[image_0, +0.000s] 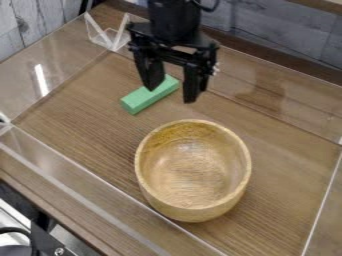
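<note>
My gripper (179, 78) hangs over the upper middle of the table in the camera view, dark and open, its two fingers apart. A green block (146, 98) lies on the wood just below and left of it, partly behind the left finger. A large empty beige bowl (191, 170) sits in the lower middle, below the gripper.
The wooden table (80, 140) is largely clear on both sides of the bowl. A white wire-like object (110, 32) lies at the upper left, behind the arm. A dark cable runs at the bottom left corner.
</note>
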